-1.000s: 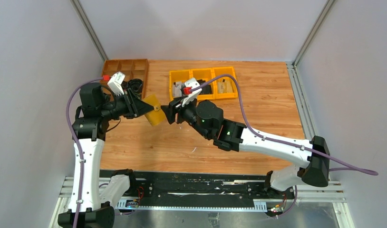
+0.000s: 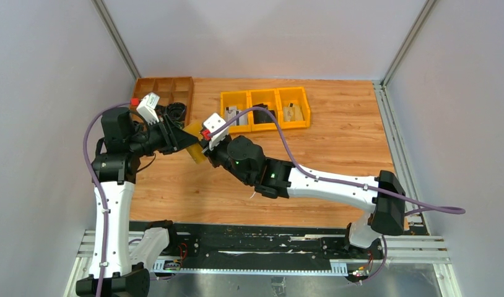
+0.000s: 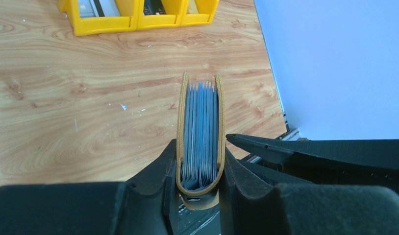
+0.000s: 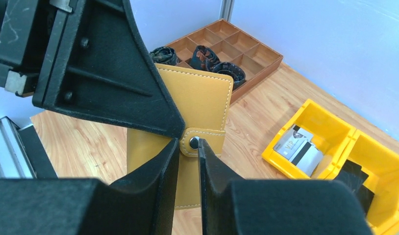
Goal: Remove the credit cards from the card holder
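The yellow card holder (image 2: pixel 194 153) is upright in the air, with my left gripper shut on it. The left wrist view shows it open at the top, with many clear plastic sleeves inside; whether cards are in them I cannot tell. In the right wrist view its snap tab (image 4: pixel 212 139) faces my right gripper, whose fingertips are at the metal snap with a small gap between them, part open.
A yellow three-compartment bin (image 2: pixel 293 124) holding flat items stands at the back centre. A wooden divided box (image 2: pixel 152 83) with dark coiled items is at the back left. The table (image 2: pixel 324 154) is clear at centre and right.
My right gripper has moved left, up to the card holder's snap, with the arm shifting left behind it. My left gripper and the holder have stayed about where they were.
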